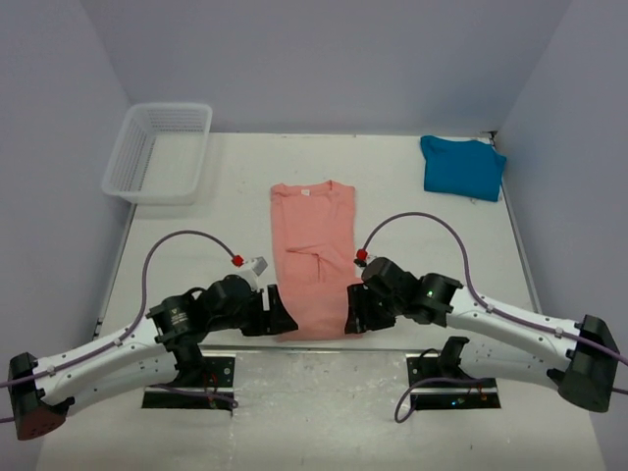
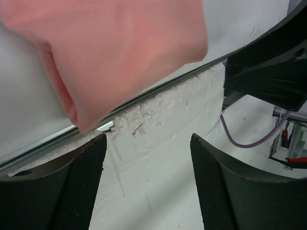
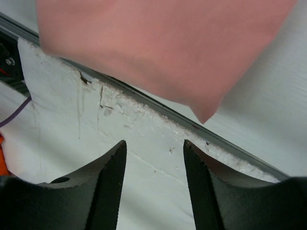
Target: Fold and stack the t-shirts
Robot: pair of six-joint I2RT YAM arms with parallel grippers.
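A pink t-shirt point(image 1: 316, 211) lies as a long narrow strip down the middle of the table, its collar end far off and its near end by the front edge. My left gripper point(image 1: 283, 312) stands open at the shirt's near left corner. In the left wrist view, nothing is between its fingers, and the pink cloth point(image 2: 115, 52) lies beyond them. Over at the near right corner is my right gripper point(image 1: 355, 312), its fingers point(image 3: 109, 184) apart and empty; a shirt corner point(image 3: 205, 111) points toward the gap from beyond the tips.
A folded blue shirt point(image 1: 463, 169) lies at the far right of the table. The white basket point(image 1: 116, 177) stands at the far left. Bare table point(image 1: 412, 177) shows on both sides of the pink shirt.
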